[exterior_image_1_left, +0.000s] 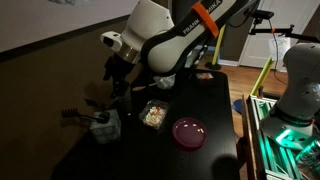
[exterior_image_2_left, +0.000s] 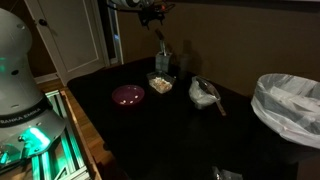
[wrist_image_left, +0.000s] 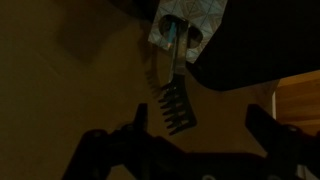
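Observation:
A patterned utensil holder (exterior_image_1_left: 105, 127) stands on the dark table near the wall, with a dark slotted utensil (exterior_image_1_left: 74, 114) sticking out of it. In the wrist view the black comb-like head of that utensil (wrist_image_left: 177, 107) lies beyond my two fingertips, its handle running up to the holder (wrist_image_left: 205, 14). My gripper is open, with its fingers apart. From exterior view 2 the holder (exterior_image_2_left: 166, 63) appears below and beyond my gripper (exterior_image_2_left: 153, 14). Dim light hides detail around the fingertips.
A clear tray of food pieces (exterior_image_1_left: 155, 114) sits beside the holder. Nearer the robot base is a dark red plate (exterior_image_1_left: 188, 133) with small bits on it. A whitish bag (exterior_image_2_left: 203, 94) and a large clear-lined bin (exterior_image_2_left: 288, 105) stand farther along. The wall is close behind the holder.

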